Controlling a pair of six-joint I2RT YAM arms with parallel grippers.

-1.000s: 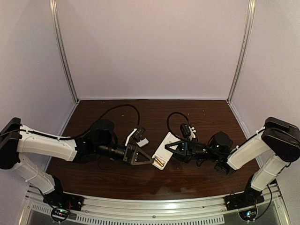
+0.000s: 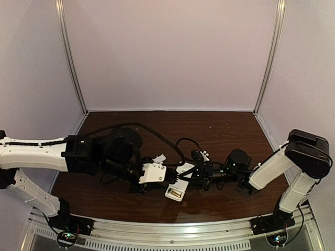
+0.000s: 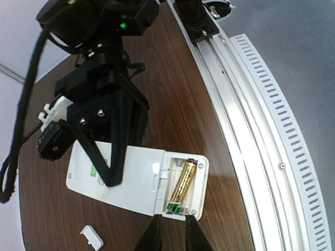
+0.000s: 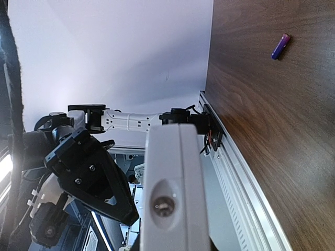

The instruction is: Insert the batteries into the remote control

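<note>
The white remote [image 3: 120, 172] has its battery compartment open, with one gold-and-green battery [image 3: 181, 185] lying in it. My right gripper is shut on the remote's body. My left gripper is just beside the compartment end, its fingertips low in its wrist view; from above its fingers are largely hidden by its own arm, and their gap looks partly open. A purple battery [image 4: 280, 46] lies loose on the table in the right wrist view.
A small white piece [image 3: 92, 236], likely the cover, lies on the wooden table near the remote. The metal rail [image 3: 230, 130] runs along the table's front edge; dark table is free behind the arms.
My left arm has swung up and over toward the camera and remote, its wrist now larger in the top view. The remote, held by my right gripper, has shifted slightly toward the front.
</note>
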